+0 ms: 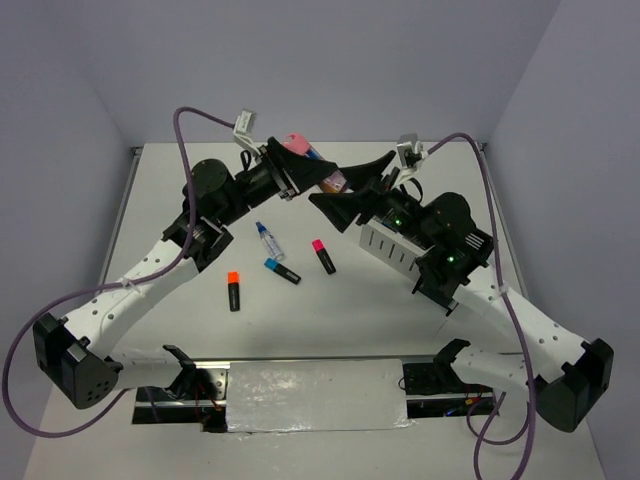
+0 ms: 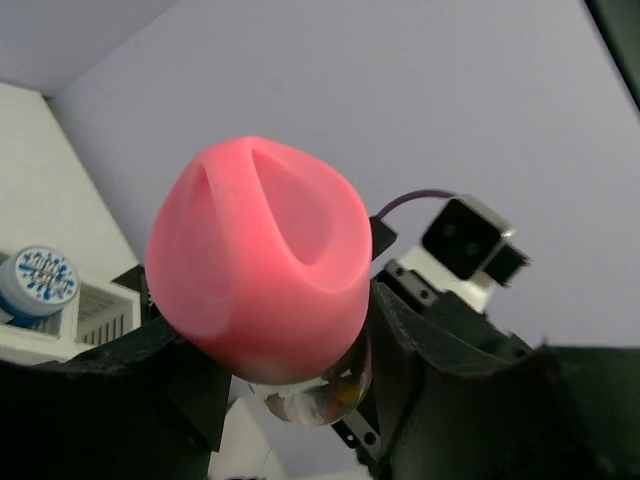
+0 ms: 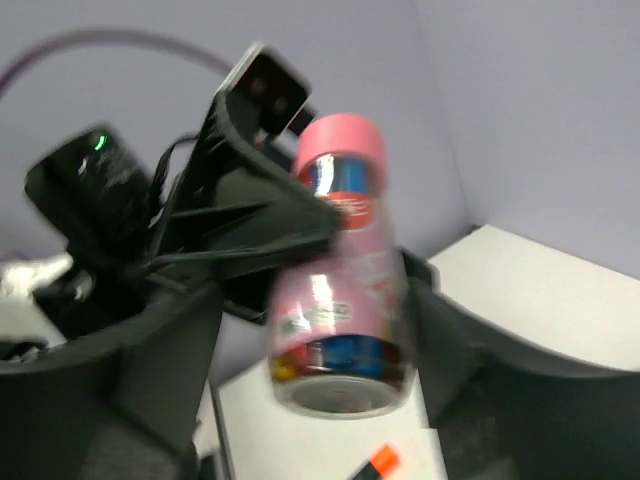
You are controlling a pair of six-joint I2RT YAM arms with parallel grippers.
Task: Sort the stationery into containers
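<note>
A pink-capped clear bottle with colourful contents is held in the air by my left gripper, shut on it. My open right gripper is around the bottle's lower end, close to the left one. On the table lie an orange-capped marker, a blue-capped marker, a pink-capped marker and a clear bottle with blue cap. A white container stands at right, partly hidden by my right arm, with a blue-and-white round item in it.
The table is bare at the left and front middle. Grey walls enclose the back and sides. A dark object, partly hidden, stands right of the container under my right arm.
</note>
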